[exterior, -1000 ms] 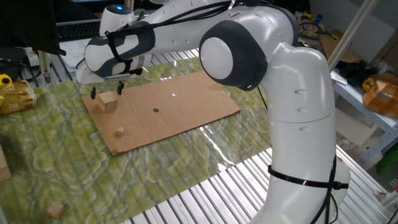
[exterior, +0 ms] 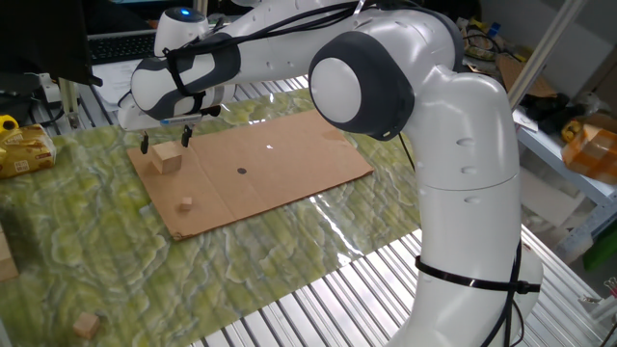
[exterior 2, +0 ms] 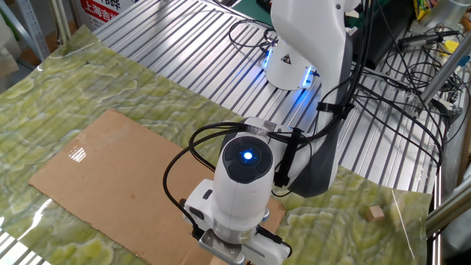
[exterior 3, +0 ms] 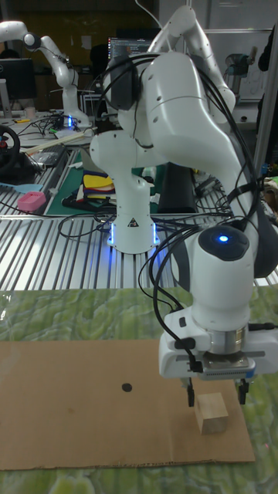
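Note:
A wooden block (exterior: 167, 158) rests on the cardboard sheet (exterior: 289, 164), close to its left end in exterior view 1. My gripper (exterior: 165, 142) is above it with its two dark fingers spread wide, one to either side of the block as seen there. In exterior view 3 the same block (exterior 3: 211, 413) shows below the gripper (exterior 3: 216, 395), nearer the left finger than the right. Whether the fingertips reach below the block's top is hard to tell. Nothing is gripped. A smaller wooden cube (exterior: 186, 203) lies on the cardboard nearer the camera. Exterior view 2 hides the fingers behind the hand.
Another small wooden block (exterior: 87, 325) lies on the green marbled cloth, off the cardboard. A dark round spot (exterior: 241, 171) marks the sheet's middle. A yellow packet (exterior: 26, 151) sits at the left edge. Most of the cardboard is bare.

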